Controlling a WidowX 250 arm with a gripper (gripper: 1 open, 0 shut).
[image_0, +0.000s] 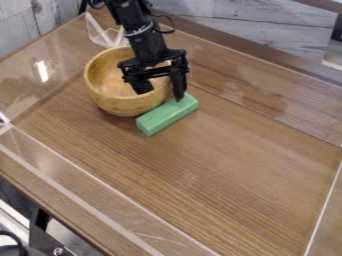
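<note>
My black gripper hangs over the right part of a tan bowl in the upper left of the camera view. It is open, with its fingers spread near the bowl's rim. A green block lies on the wooden table at the bowl's right front, with one gripper finger just above its right end. I cannot tell whether the fingers touch the bowl.
The wooden table is otherwise clear to the right and in front. A clear plastic object stands behind the bowl. A pale wall runs along the back, and cables lie off the table's lower left edge.
</note>
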